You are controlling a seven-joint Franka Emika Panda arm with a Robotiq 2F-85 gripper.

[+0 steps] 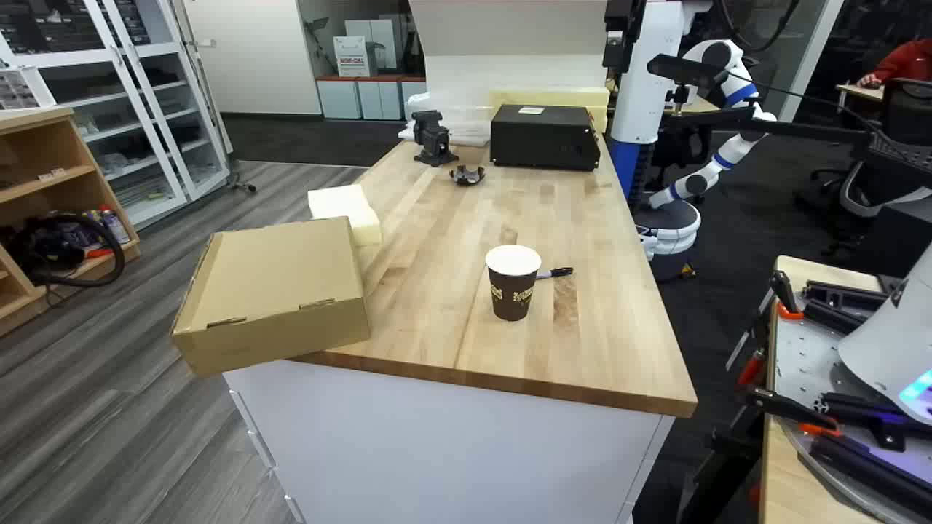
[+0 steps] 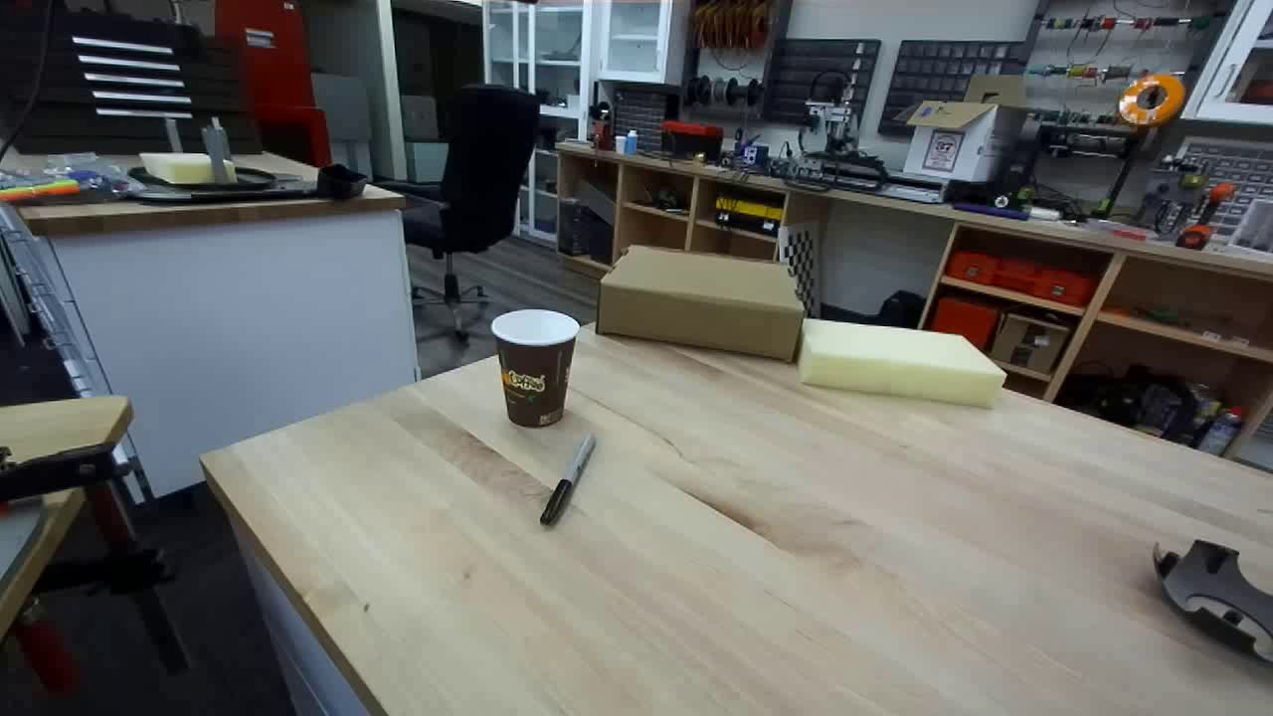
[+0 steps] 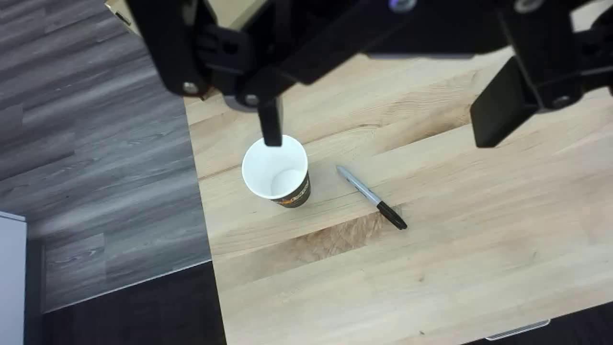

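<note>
A brown paper cup [image 1: 512,288] with a white rim stands upright near the front of the wooden table. Close beside it lies a grey marker [image 2: 569,477] with a black cap, flat on the wood. Looking down in the wrist view, my gripper is open, its two dark fingers wide apart with tabletop showing between them. The left fingertip overlaps the far rim of the cup [image 3: 276,169] in this view; the marker [image 3: 368,192] shows below the gap. Neither exterior view shows my gripper.
A cardboard box [image 1: 279,288] overhangs the table's left edge, with a pale foam block [image 1: 345,209] behind it. Farther back are a black box [image 1: 544,137] and a dark curved part [image 1: 467,175]. Around the marker the wooden tabletop [image 2: 740,597] is clear.
</note>
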